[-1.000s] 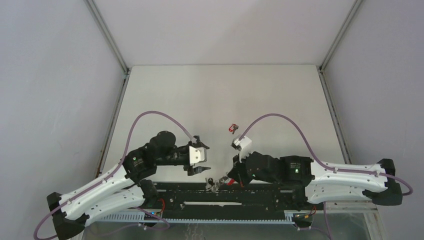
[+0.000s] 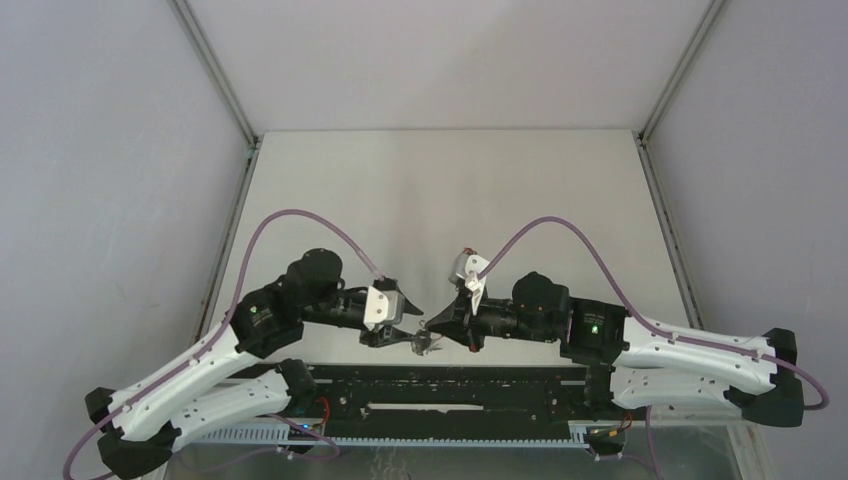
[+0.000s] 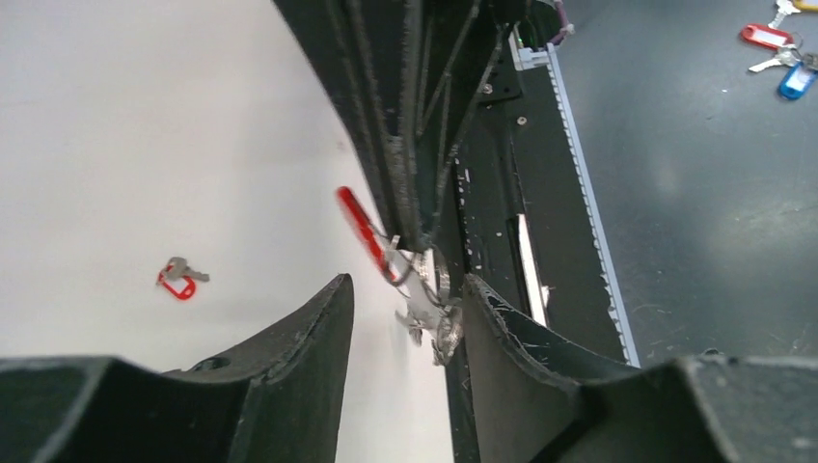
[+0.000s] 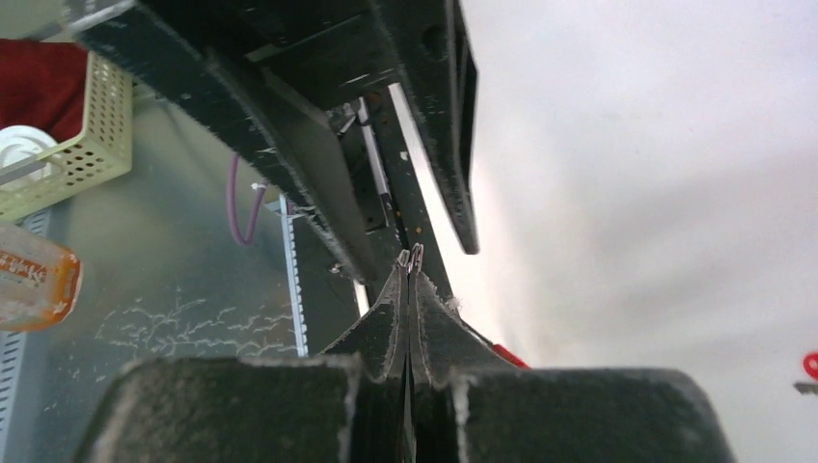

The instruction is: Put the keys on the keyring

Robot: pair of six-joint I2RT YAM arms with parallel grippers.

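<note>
A keyring [image 3: 395,268] with a bunch of keys [image 3: 432,318] and a red tag [image 3: 354,214] hangs from the fingertips of my right gripper. In the right wrist view that gripper is shut, its tips together on a thin bit of metal. My left gripper [image 2: 413,322] stands part open below and around the bunch, its fingers [image 3: 333,318] on either side of the keys without visible contact. A separate key with a red tag [image 3: 179,275] lies on the white table, mostly hidden behind my right arm in the top view.
Beyond the table's front edge, more tagged keys, one with a blue tag [image 3: 797,81], lie on a grey surface. A yellow basket [image 4: 108,121] and an orange-labelled jar [image 4: 34,285] are also there. The back of the table [image 2: 450,180] is clear.
My right gripper has moved leftward and back with the bunch, which swung about. It is now up against the left gripper, whose fingers have come higher and slightly closer together.
</note>
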